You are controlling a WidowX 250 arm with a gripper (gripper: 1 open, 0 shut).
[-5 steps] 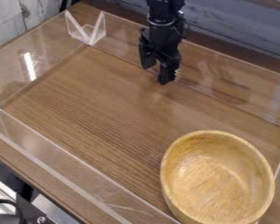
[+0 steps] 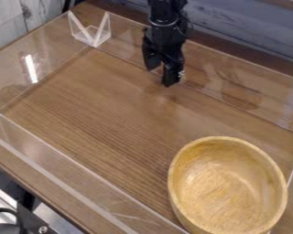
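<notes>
The black robot arm [image 2: 167, 27] reaches down from the top centre of the camera view. Its gripper [image 2: 161, 71] is low over the back middle of the wooden table, open as far as its small dark fingers show. Whether anything small lies beneath it is hard to tell.
A large round tan bowl [image 2: 227, 183] sits at the front right. A clear angular stand [image 2: 91, 29] is at the back left. The middle and front left of the wooden table [image 2: 100, 119] are bare. A wall runs behind the back edge.
The arm and gripper have shifted slightly to the left at the back of the table. The bowl has not moved.
</notes>
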